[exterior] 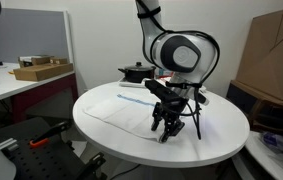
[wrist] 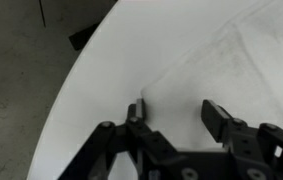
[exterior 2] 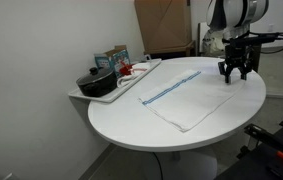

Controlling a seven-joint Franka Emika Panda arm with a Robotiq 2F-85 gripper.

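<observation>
A white cloth (exterior 2: 186,99) lies spread flat on the round white table, with a blue stripe (exterior 2: 171,88) near its far edge. My gripper (exterior: 159,133) reaches down at one corner of it, fingertips close to the table. In the wrist view the gripper has its two dark fingers apart, with the cloth (wrist: 221,75) passing under and between them. One edge of the cloth runs by the left finger (wrist: 138,110). Whether the fingertips touch the cloth cannot be made out.
A black pot (exterior 2: 96,78) stands on a white tray (exterior 2: 131,84) with a red-and-white item (exterior 2: 133,71) at the table's back. The table edge (wrist: 56,110) lies close to the gripper. Bare tabletop (exterior: 216,135) surrounds the cloth.
</observation>
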